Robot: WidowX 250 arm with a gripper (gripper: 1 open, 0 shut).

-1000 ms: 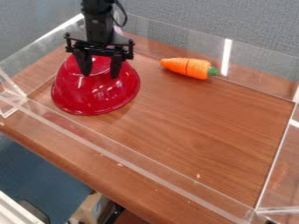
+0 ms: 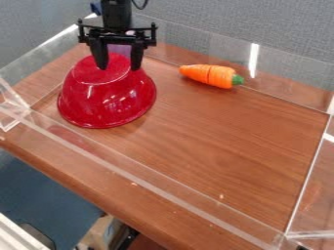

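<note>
A glossy red bowl (image 2: 107, 103) rests upside down on the wooden table at the left. My black gripper (image 2: 119, 61) hangs over its top, fingers apart and pointing down. Something purple shows behind the gripper, partly hidden. An orange toy carrot (image 2: 205, 74) with a green top lies to the right, toward the back.
Clear plastic walls border the wooden table (image 2: 209, 146). The middle and front right of the table are bare. A grey wall stands behind, and the floor shows at the lower left.
My gripper has risen a little above the bowl over the last second. The bowl and carrot look unmoved.
</note>
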